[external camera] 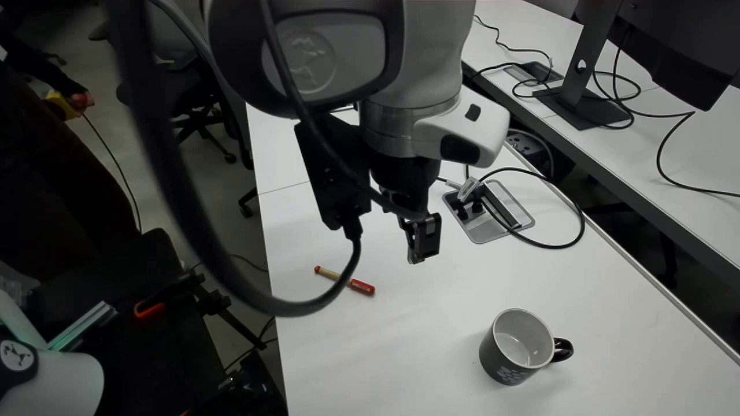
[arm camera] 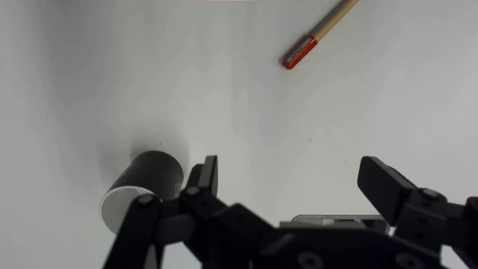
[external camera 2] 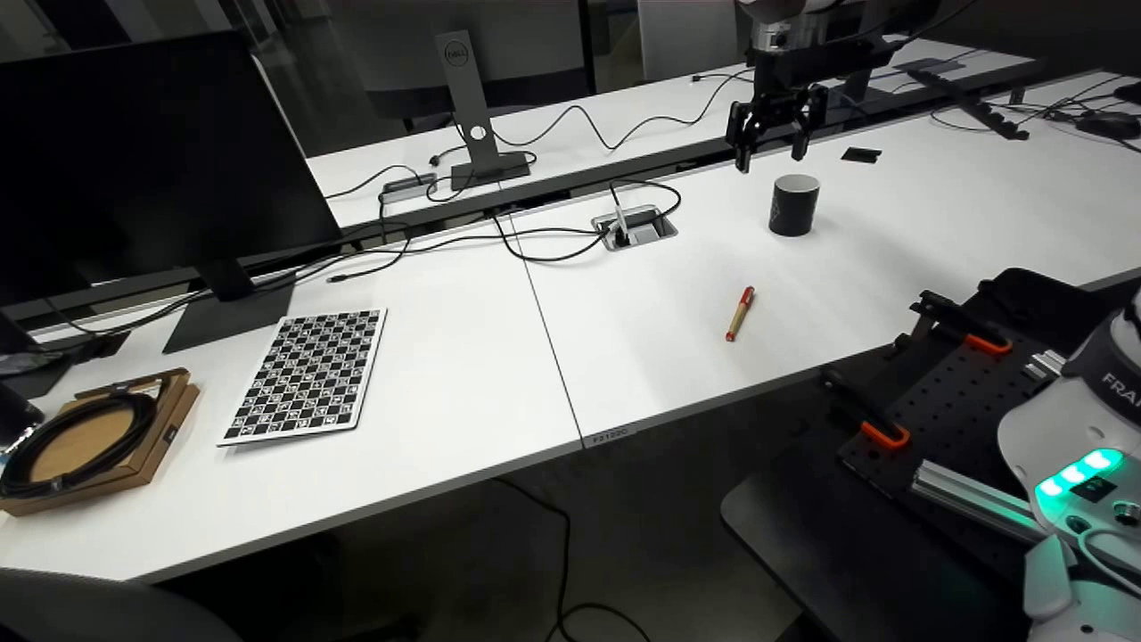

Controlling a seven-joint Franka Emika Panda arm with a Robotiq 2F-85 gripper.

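Note:
A dark mug (external camera: 517, 346) with a pale inside stands upright on the white table, its handle toward the right in exterior view 1. A red-and-tan marker (external camera: 360, 286) lies flat on the table, crossed partly by the arm's cable in that view. In the air above the table hangs my gripper, open, with bare table showing between its spread fingers. The wrist view has the mug (arm camera: 157, 172) at lower left, partly covered by one finger, and the marker (arm camera: 301, 52) at the top, clear of the fingers. Neither thing is touched by the gripper.
A metal socket panel (external camera: 521, 208) with looping black cables is set into the table. A checkered board (external camera 2: 305, 374) lies on the other table section, near a monitor (external camera 2: 150, 160) and a cardboard box (external camera 2: 176, 412). Bare table surrounds the marker.

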